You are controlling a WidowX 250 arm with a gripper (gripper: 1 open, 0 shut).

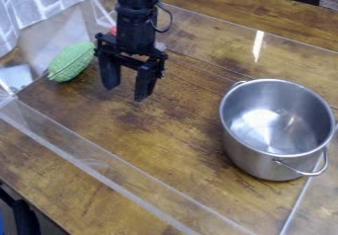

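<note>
My black gripper [129, 79] hangs in the upper left, over the wooden board, its two fingers apart and pointing down, with nothing visible between them. Just left of it lies a green, bumpy, elongated vegetable [71, 61] like a bitter gourd. A small red object [114, 34] is partly hidden behind the arm. A large steel pot [275, 130] with handles stands empty at the right.
The middle and front of the wooden surface [158, 170] are clear. Transparent walls edge the work area. A whitish object [16, 77] sits at the far left edge.
</note>
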